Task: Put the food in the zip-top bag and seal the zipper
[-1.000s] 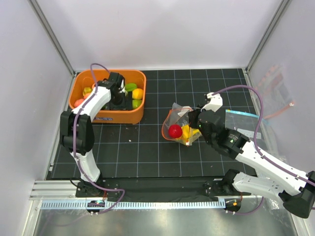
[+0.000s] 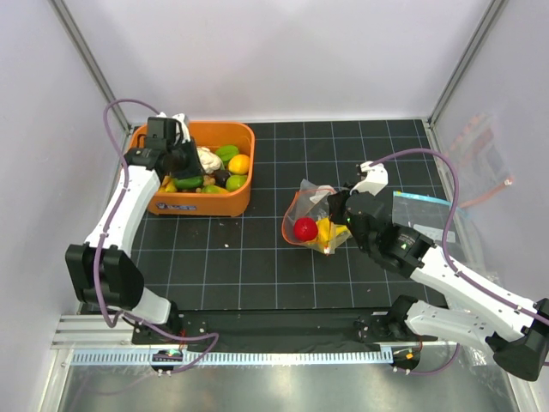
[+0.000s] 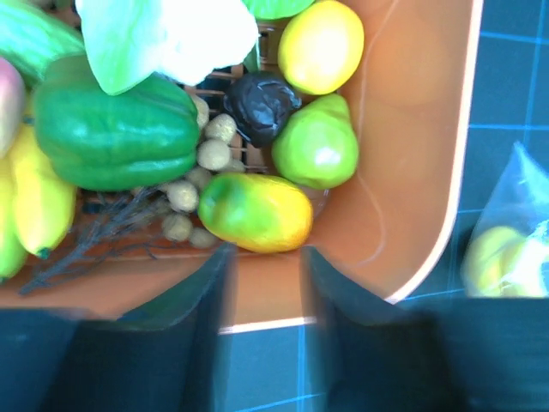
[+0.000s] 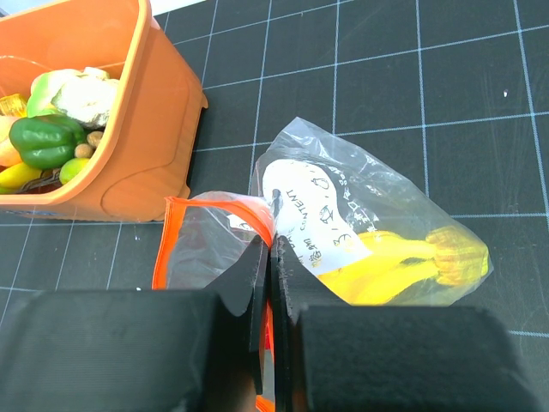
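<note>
An orange bin (image 2: pixel 225 202) of toy food, with a green pepper (image 3: pixel 116 124), a mango (image 3: pixel 253 210) and a pear (image 3: pixel 313 146), sits at the left. My left gripper (image 2: pixel 184 157) hangs over it; in its wrist view the fingers are blurred, and I cannot make out anything held. An orange-edged zip bag (image 4: pixel 429 232) lies mid-table, holding a red round food (image 2: pixel 304 229) and yellow food (image 4: pixel 386 266). My right gripper is shut on the bag's edge.
Flat bags (image 2: pixel 419 215) lie at the right of the dark table. The table between bin and bag, and behind the bag, is clear.
My left arm has swung up and left from deeper among the food to over the bin's left side. The right arm and the bag are unchanged.
</note>
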